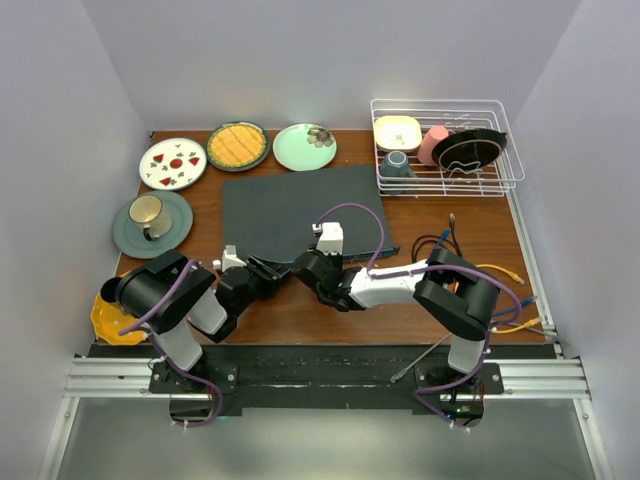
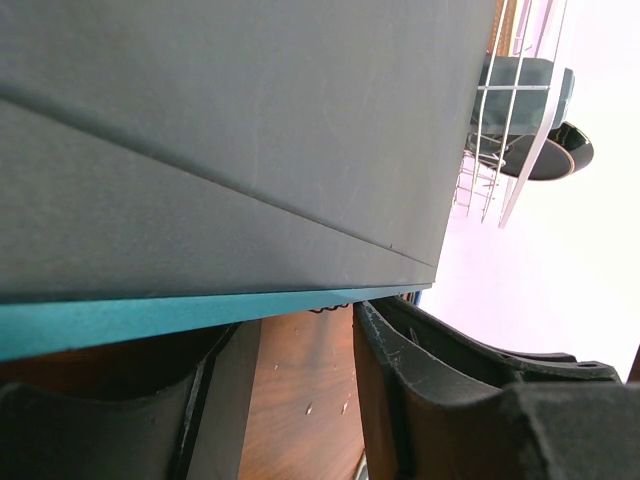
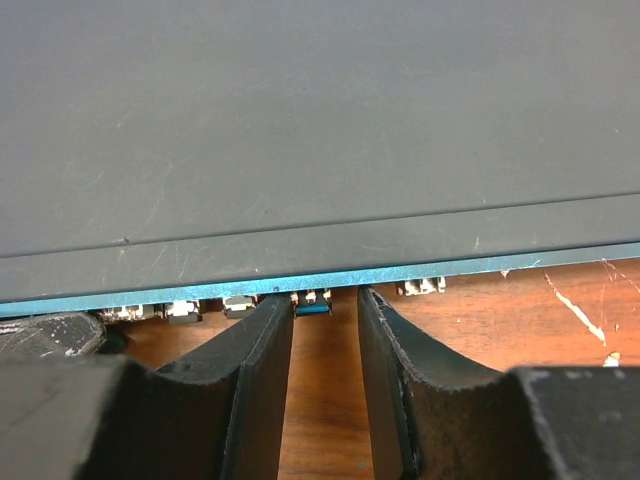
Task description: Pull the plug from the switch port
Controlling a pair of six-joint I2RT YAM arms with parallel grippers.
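The dark switch (image 1: 300, 200) lies flat in the middle, its teal front edge (image 3: 520, 259) toward me. Metal ports (image 3: 420, 286) line that edge underneath; a small blue-and-metal piece (image 3: 312, 306) sits there between the fingertips of my right gripper, which stand apart. My left gripper is at the same edge, further left, fingers apart, with wooden table showing between them. Whether a cable plug sits in a port is hard to tell.
A dish rack (image 1: 448, 181) stands at back right, plates (image 1: 304, 147) at the back, a mug (image 1: 149, 217) at left, a yellow bowl (image 1: 112, 323) front left. Loose cables (image 1: 505, 270) lie on the right.
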